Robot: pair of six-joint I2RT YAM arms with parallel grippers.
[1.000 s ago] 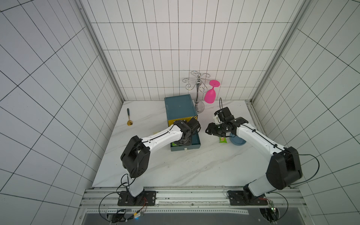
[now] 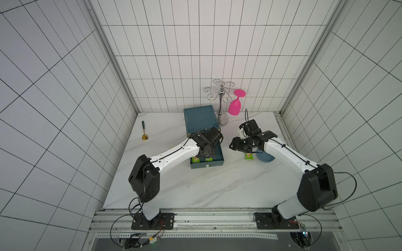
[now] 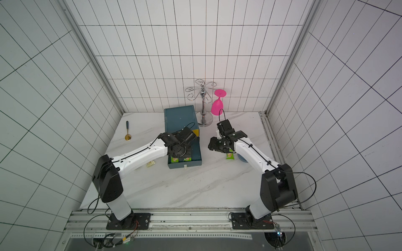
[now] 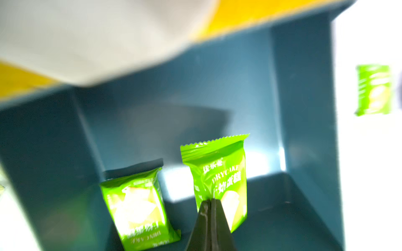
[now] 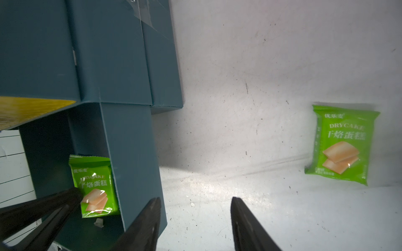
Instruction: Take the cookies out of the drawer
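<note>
Inside the open blue-grey drawer [image 2: 217, 164] lie green DRYCAKE packets. In the left wrist view one packet [image 4: 218, 167] is at my left gripper's tips, the other packet [image 4: 136, 209] farther left. My left gripper is shut at the middle packet. My right gripper hangs open over the counter beside the drawer, with a loose green packet [image 5: 341, 144] lying to its right.
A blue plate [image 2: 267, 157] is at the right, partly behind my right arm. A chrome stand [image 2: 221, 102] with a pink goblet [image 2: 234, 106] stands at the back, a gold spoon [image 2: 144, 136] at left. The front counter is clear.
My left gripper closed over the middle green packet in the drawer but didn't get hold of it. My left arm has lifted slightly and shifted back from the drawer, uncovering packets at its front. The right arm has not moved.
</note>
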